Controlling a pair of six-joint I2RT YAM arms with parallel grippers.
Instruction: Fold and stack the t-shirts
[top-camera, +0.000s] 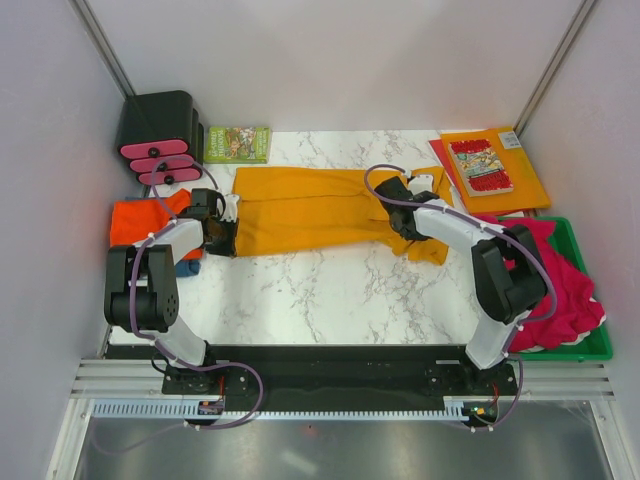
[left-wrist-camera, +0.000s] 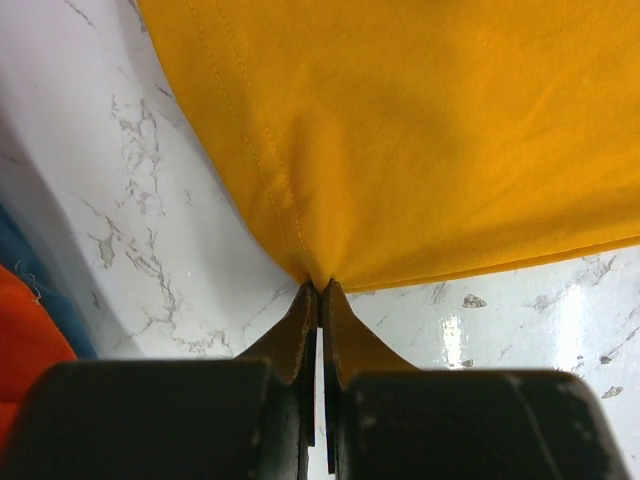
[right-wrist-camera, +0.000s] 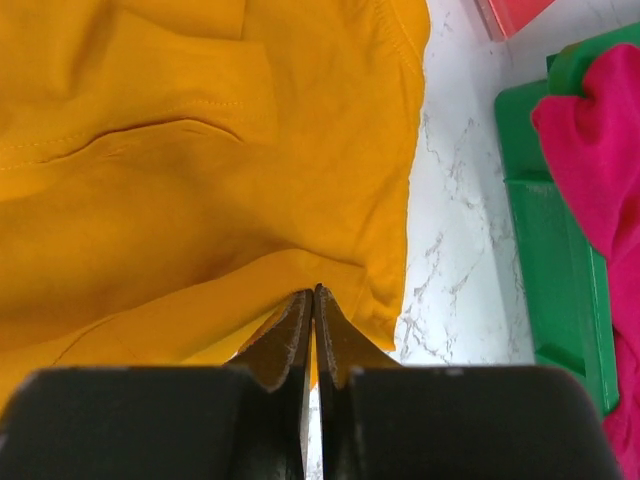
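Note:
An orange-yellow t shirt (top-camera: 310, 212) lies lengthwise across the table, flat on the left and bunched at its right end. In the left wrist view, my left gripper is shut on the near left corner of the hem, and the cloth gathers into its tips. My right gripper is over the shirt's right end. Its fingers are close together at a raised fold of the cloth; whether they pinch it is unclear. A flap of the shirt (top-camera: 428, 250) spreads below that gripper.
A green bin (top-camera: 600, 342) with crimson cloth (top-camera: 560, 300) stands at right, books (top-camera: 490, 170) behind it. At left are orange folded cloth (top-camera: 135, 222) and a black drawer unit (top-camera: 160, 125). The near middle table is bare.

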